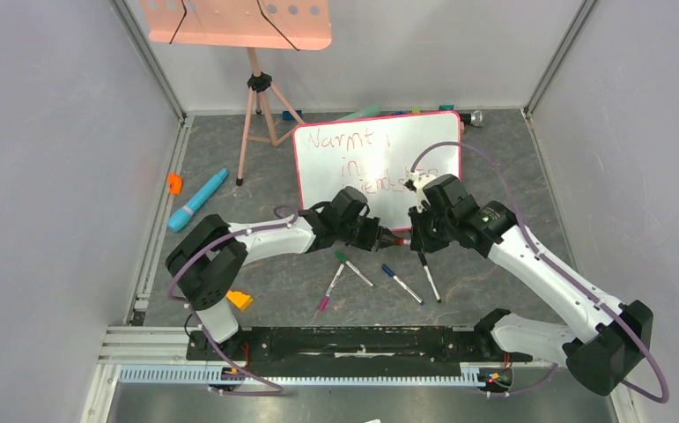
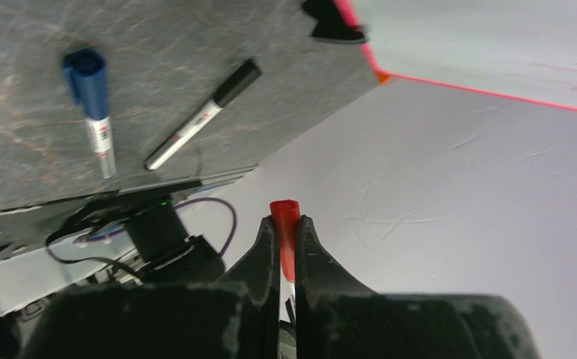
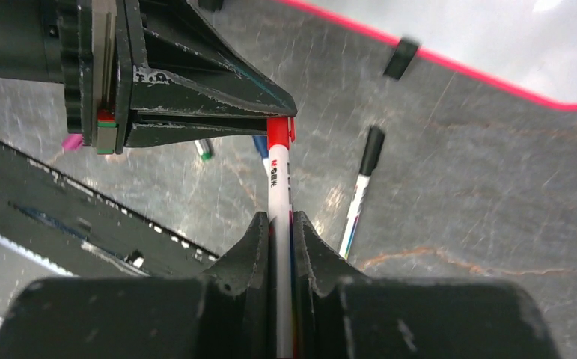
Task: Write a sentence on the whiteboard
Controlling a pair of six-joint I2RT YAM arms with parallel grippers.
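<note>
The whiteboard [image 1: 327, 172] with a red frame stands at the back of the floor and bears red handwriting, partly hidden by my arms. My right gripper is shut on the white body of a red marker [image 3: 279, 179]. My left gripper is shut on that marker's red cap [image 2: 285, 217]. In the right wrist view the cap sits on the marker's end, with no gap visible between cap and body. Both grippers meet just in front of the board's lower edge in the top view.
Black [image 1: 430, 280], blue [image 1: 403, 285], green [image 1: 355, 270] and purple [image 1: 331, 286] markers lie on the floor below the arms. A yellow piece [image 1: 238, 300] is at the front left. A pink music stand [image 1: 260, 84] rises at the back left. Open floor lies to the far right.
</note>
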